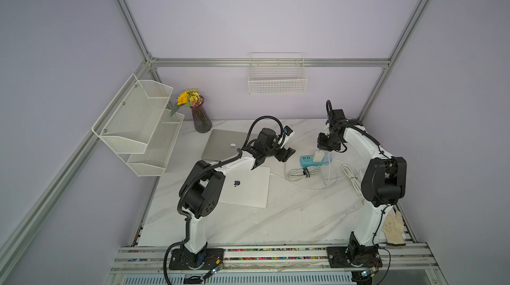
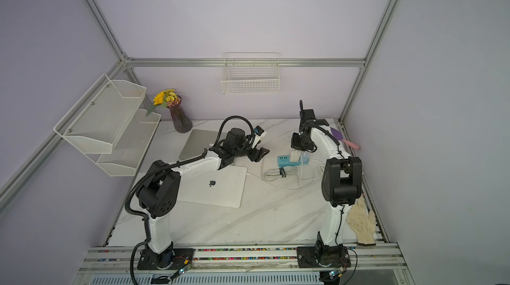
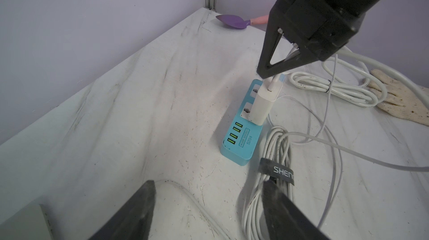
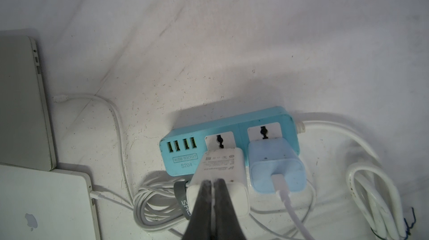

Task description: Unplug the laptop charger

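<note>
A white charger (image 3: 265, 105) stands on the blue power strip (image 3: 234, 143); whether its prongs are fully seated is not visible. Right above its top, my right gripper is shut. A pale stretch of cable shows by its fingertips, but I cannot tell whether it is gripped. In the right wrist view the dark fingers (image 4: 225, 215) cover part of the white charger (image 4: 223, 166). A bluish charger (image 4: 276, 168) with a white cable sits beside it on the strip. To the strip's left, my left gripper is open and empty, its fingers wide apart.
A strapped cable coil (image 3: 277, 168) lies along the strip's near side. One loose cable end (image 4: 59, 98) points toward the grey laptop (image 4: 22, 101). The silver laptop (image 4: 42, 204) has a cable in its side. Bare table lies behind the strip.
</note>
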